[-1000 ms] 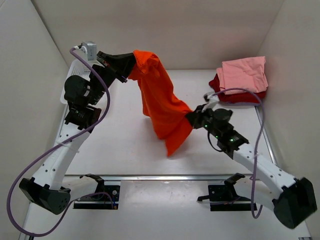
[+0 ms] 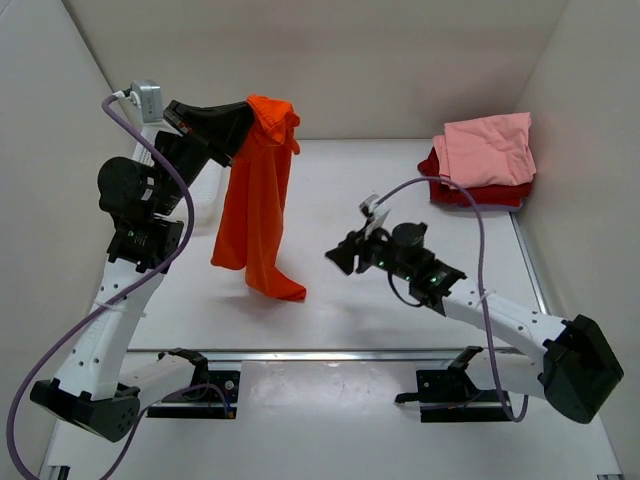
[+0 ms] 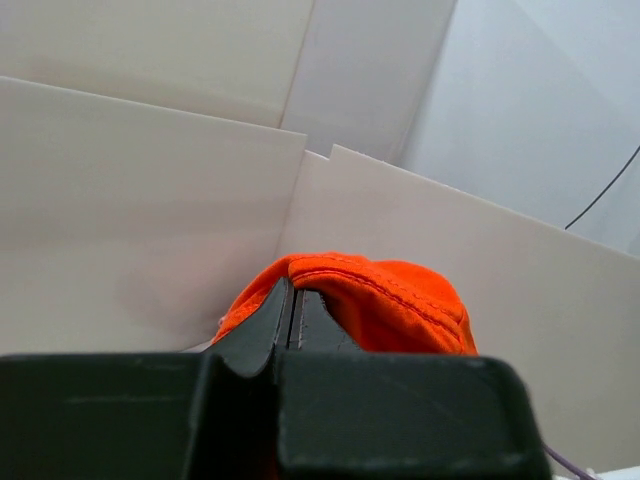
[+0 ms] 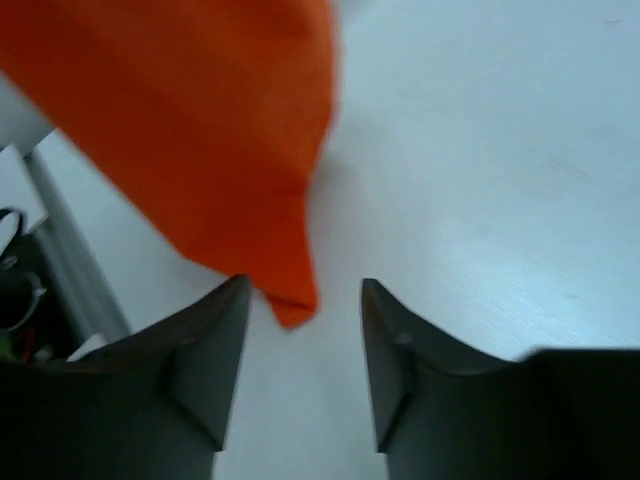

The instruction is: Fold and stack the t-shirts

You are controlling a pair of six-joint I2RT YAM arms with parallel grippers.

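Observation:
An orange t-shirt (image 2: pixel 258 215) hangs bunched and long from my left gripper (image 2: pixel 247 118), which is raised high over the table's left side. In the left wrist view the fingers are shut on the orange cloth (image 3: pixel 385 296). Its lower end reaches down close to the tabletop. To the right of the shirt, my right gripper (image 2: pixel 342 254) is empty and apart from it. In the right wrist view a clear gap shows between the fingers, with the shirt's lower tip (image 4: pixel 292 308) visible beyond them.
A pink folded shirt (image 2: pixel 487 150) lies on dark red folded cloth (image 2: pixel 500 195) at the back right. Behind the left arm stands a white basket (image 2: pixel 207 190), partly hidden. The white table (image 2: pixel 400 320) is clear in the middle.
The right gripper had the shirt's side drawn out to the right; now it is off the cloth, which hangs straight down. The left gripper has shifted left with the shirt.

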